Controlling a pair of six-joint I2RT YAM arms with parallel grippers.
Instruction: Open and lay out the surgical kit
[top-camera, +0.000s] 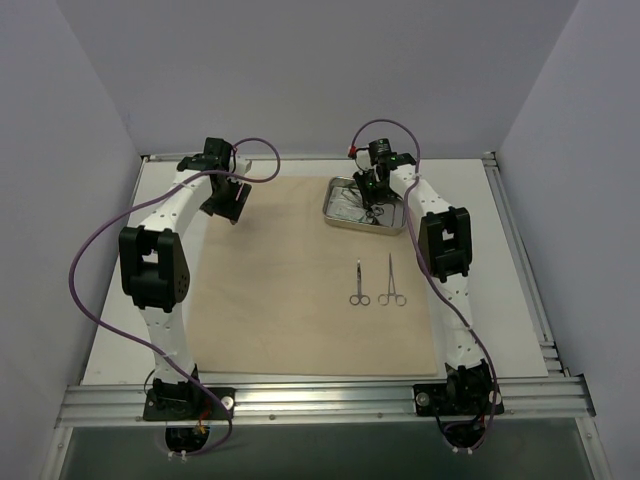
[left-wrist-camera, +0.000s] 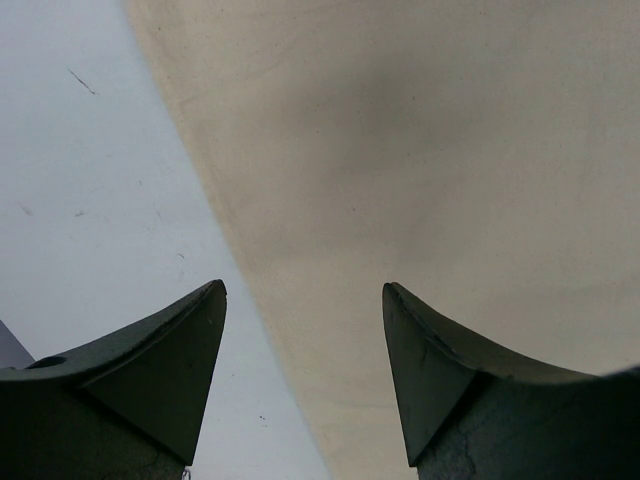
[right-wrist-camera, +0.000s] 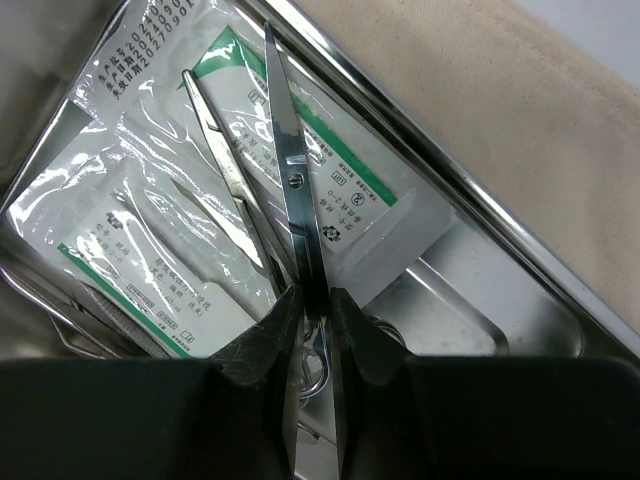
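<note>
A steel tray holds wrapped packets and several instruments. In the right wrist view, straight scissors lie over the packets, their lower part between the fingertips of my right gripper, which is partly open; whether it grips them is unclear. Another hinged instrument lies beside them. On the beige cloth, scissors and a slimmer clamp-like instrument lie side by side below the tray. My left gripper stands open over the cloth's left edge, nothing between its fingers.
The left and middle of the cloth are bare. White table surrounds the cloth, with grey walls around it. Both arms' cables loop above them.
</note>
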